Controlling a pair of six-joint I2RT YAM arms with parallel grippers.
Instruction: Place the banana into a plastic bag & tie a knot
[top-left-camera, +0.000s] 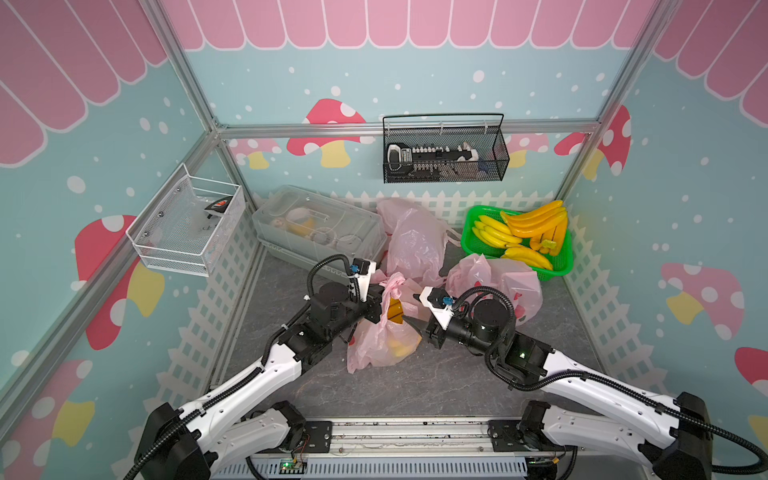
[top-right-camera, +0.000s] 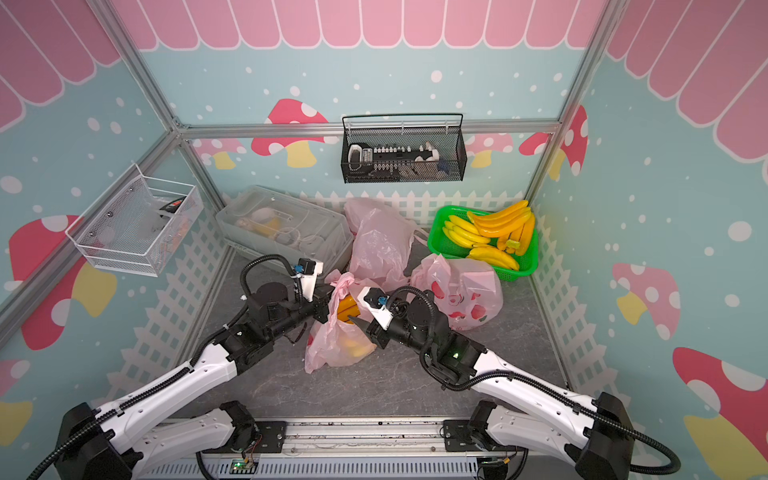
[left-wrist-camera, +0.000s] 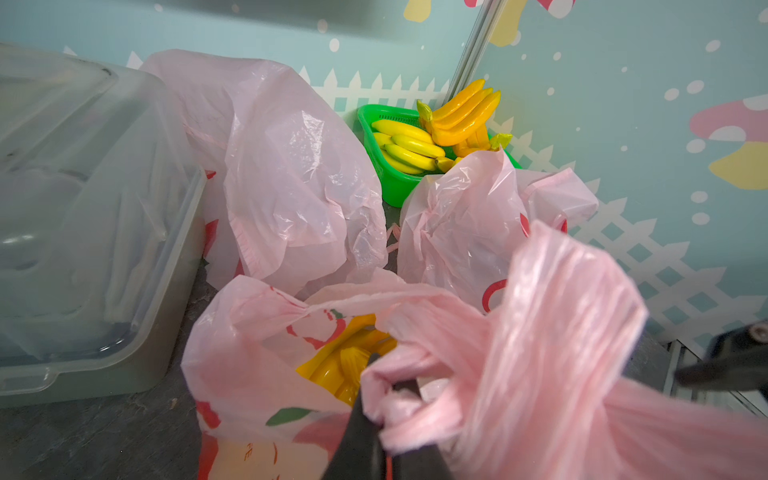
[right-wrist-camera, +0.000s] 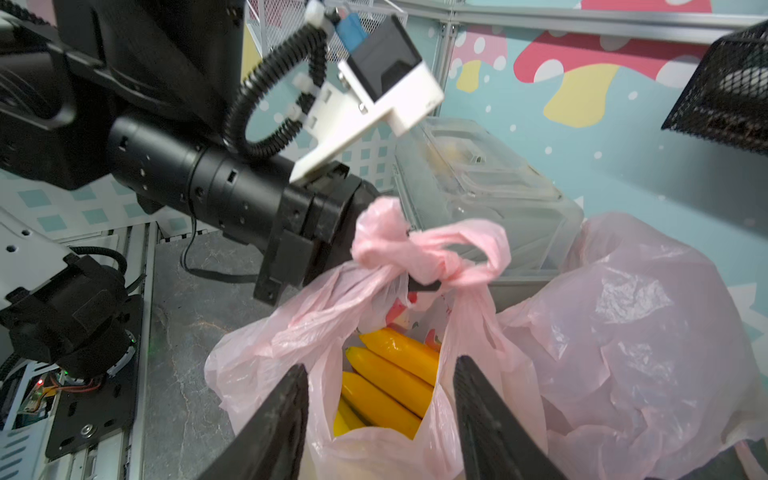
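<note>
A pale pink plastic bag (top-left-camera: 369, 345) stands on the grey table between my arms, with yellow bananas (right-wrist-camera: 388, 380) inside it. Its gathered handle is twisted and looped around the fingers of my left gripper, near the top of the bag. That gripper is shut; one dark fingertip pokes out through the pink loop (right-wrist-camera: 480, 237), and no film shows clearly between the fingers. At the bag's right side, my right gripper stands open, its two fingers either side of the near film in the right wrist view. Contact with the film cannot be judged.
Behind stands another pink bag (top-left-camera: 413, 236), and a third (top-left-camera: 512, 288) lies to the right. A green basket (top-left-camera: 470, 249) of bananas is at the back right. A clear lidded box (top-left-camera: 320, 220) sits back left. The front of the table is clear.
</note>
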